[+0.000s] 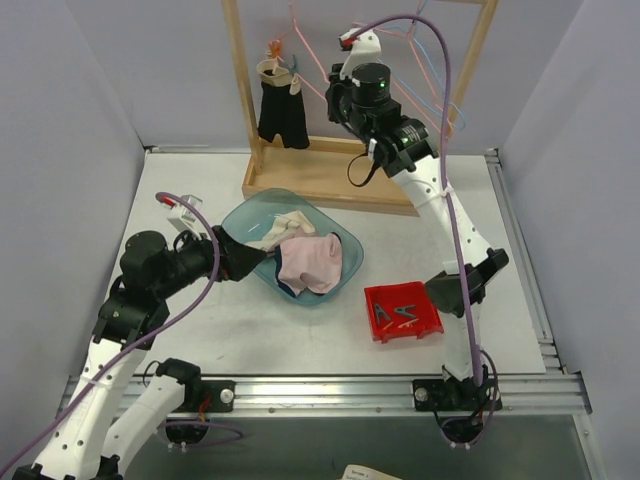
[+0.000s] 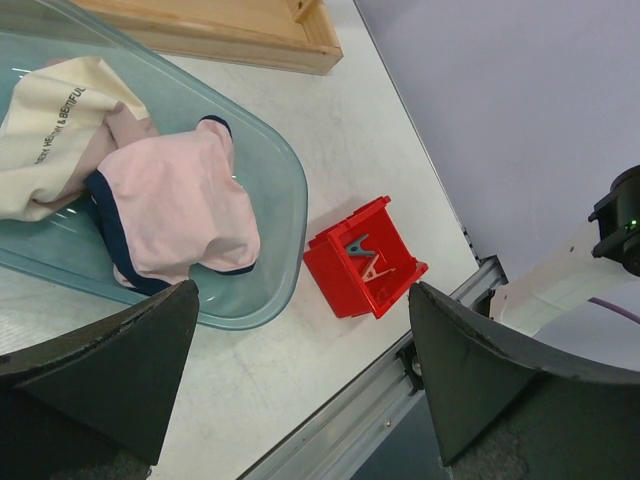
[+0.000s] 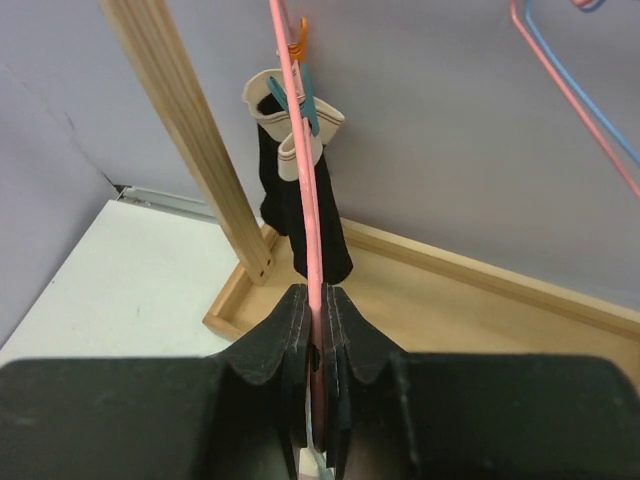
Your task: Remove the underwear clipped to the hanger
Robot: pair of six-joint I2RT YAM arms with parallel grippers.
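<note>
The black underwear [image 1: 284, 115] with a beige waistband hangs from the pink hanger [image 1: 308, 42] at the left of the wooden rack. In the right wrist view, a blue clip [image 3: 308, 92] and an orange clip [image 3: 298, 42] sit at its waistband. My right gripper is shut on the near end of that pink hanger, and the underwear [image 3: 300, 215] hangs beyond it, apart from the fingers. Over the left edge of the teal basin [image 1: 355, 262], my left gripper [image 1: 258, 262] stands open with nothing between its fingers.
A pink cloth [image 1: 310, 262] and a cream cloth [image 1: 290, 228] lie in the basin. A red tray [image 1: 378, 328] holding several clips stands to its right. The wooden rack post [image 1: 243, 75] rises left of the underwear; other hangers [image 1: 430, 65] hang to the right.
</note>
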